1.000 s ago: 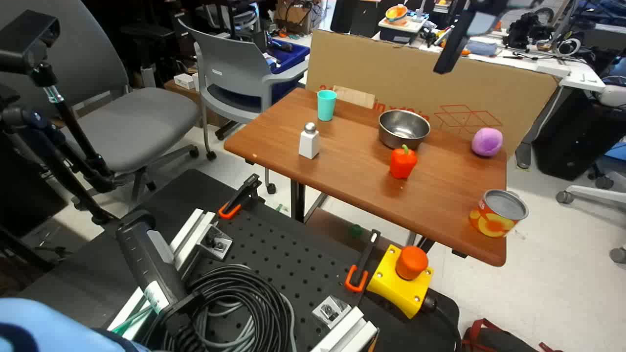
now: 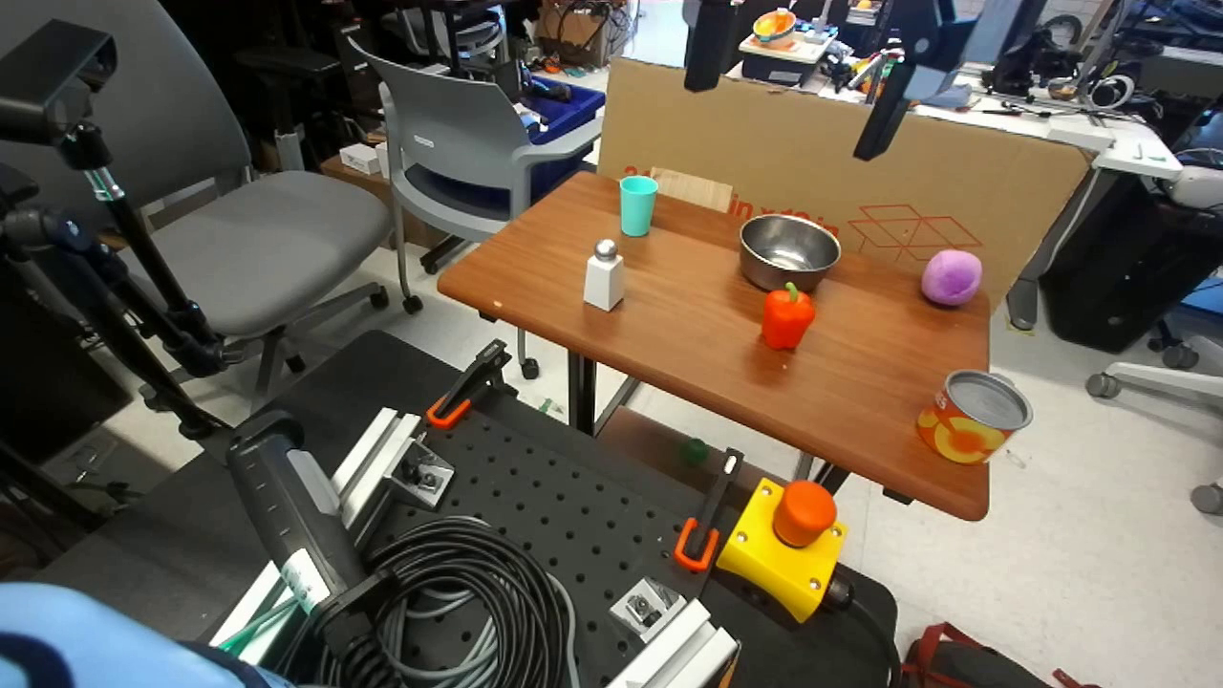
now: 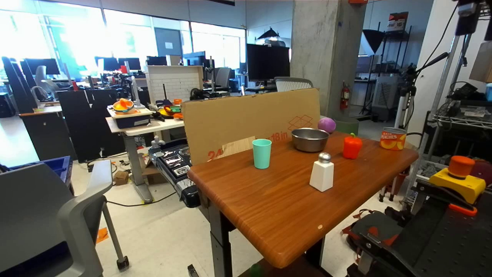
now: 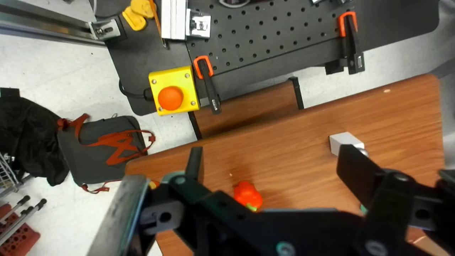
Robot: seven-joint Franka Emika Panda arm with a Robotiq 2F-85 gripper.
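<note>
High above the wooden table [image 2: 688,310], my gripper [image 2: 791,115] hangs open, its two dark fingers wide apart with nothing between them. In the wrist view the gripper looks down over the tabletop. A red-orange pepper [image 2: 787,317] stands just in front of a steel bowl [image 2: 774,273]. Toward the table's left are a turquoise cup [image 2: 637,207] and a white shaker with a metal top [image 2: 604,279]. A purple ball [image 2: 952,277] sits at the far right, and a peaches can [image 2: 972,417] at the near right corner. My gripper hides the bowl in the wrist view.
A cardboard panel [image 2: 848,172] stands upright along the table's back edge. In front of the table are a black perforated board [image 2: 516,459] and a yellow emergency-stop box [image 2: 757,550]. The tabletop's front middle is bare.
A second finger has come into sight at the top of exterior view 1, while the right finger sits slightly lower. The objects on the table have not moved.
</note>
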